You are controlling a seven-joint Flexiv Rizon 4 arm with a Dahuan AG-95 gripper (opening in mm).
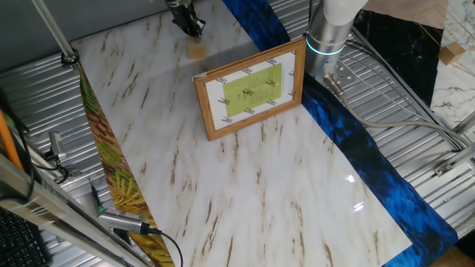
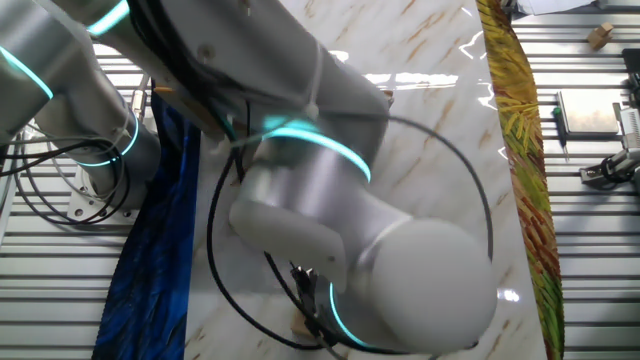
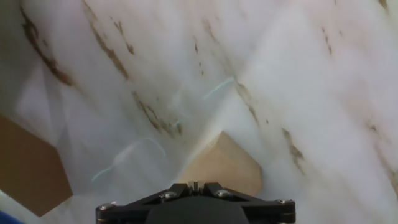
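Observation:
A small light wooden block (image 1: 196, 51) lies on the marble-patterned table behind the picture frame. My gripper (image 1: 199, 34) hangs close to it, on its far side in exterior view 1. In the wrist view the fingertips of the gripper meet, with nothing showing between them. The block (image 3: 225, 164) appears just beyond them, its lower part hidden by the gripper. Exterior view 2 shows only a bit of the block (image 2: 299, 323), since my arm covers most of that area.
A wooden picture frame (image 1: 209, 115) with a green-centred sheet stands upright near the arm's base. In the wrist view a brown panel (image 3: 31, 167) is at the left edge. Blue cloth (image 1: 364, 159) and patterned cloth (image 1: 119, 178) border the table. The table's near part is clear.

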